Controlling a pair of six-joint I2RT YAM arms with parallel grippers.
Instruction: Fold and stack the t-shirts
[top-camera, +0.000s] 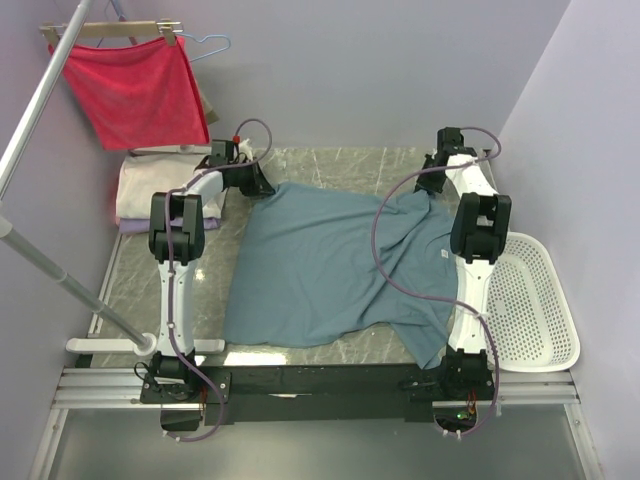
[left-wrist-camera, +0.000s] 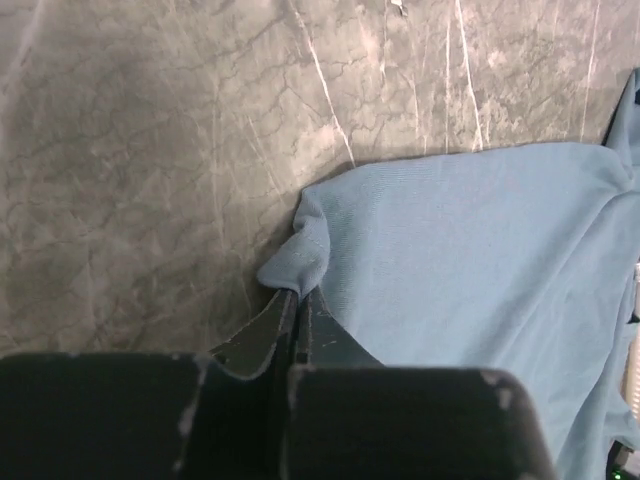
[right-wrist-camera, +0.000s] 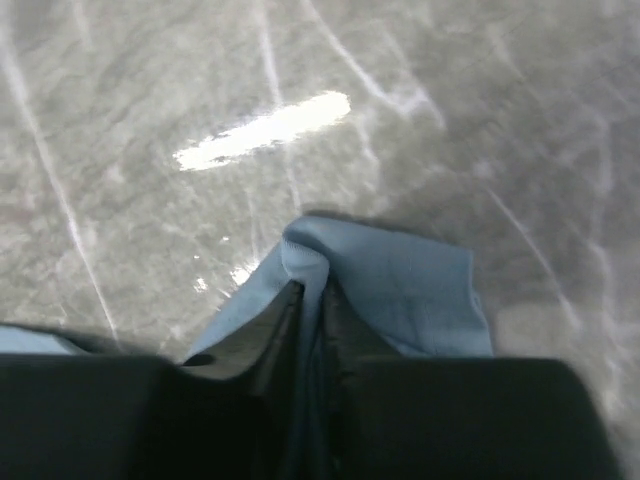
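A blue-grey t-shirt is spread across the table, rumpled on its right side. My left gripper is at its far left corner; in the left wrist view its fingertips are together, with a small bunch of the shirt pinched at the tips. At the far right part of the cloth, my right gripper is down on the fabric. A narrow fold of the shirt runs between its nearly closed fingers in the right wrist view. The fingers hide the rest of that fold.
Folded cloths are stacked at the far left. A red cloth hangs from a rack above them. On the right stands an empty white basket. Bare table shows beyond the shirt and to its left.
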